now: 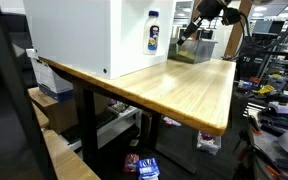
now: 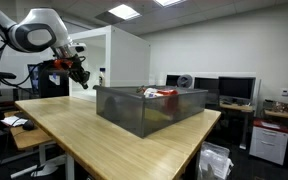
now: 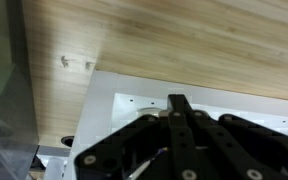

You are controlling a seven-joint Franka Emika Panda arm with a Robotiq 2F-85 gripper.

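Observation:
My black gripper is shut in the wrist view, with nothing showing between its fingers. Below it lie the wooden tabletop [image 3: 174, 45] and a white edge strip [image 3: 124, 85]. In the second exterior view the gripper [image 2: 85, 82] hangs at the left, above the table and short of the grey bin [image 2: 121, 110]. A bottle [image 1: 151, 36] with a blue cap stands against the white cabinet in the first exterior view, left of the gripper [image 1: 182, 40].
Red and white items [image 2: 162, 92] lie in the grey bin. A tall white cabinet [image 1: 94, 40] takes up the back of the table. Bare wood [image 1: 189, 95] spreads across the front. Boxes and cables lie on the floor underneath.

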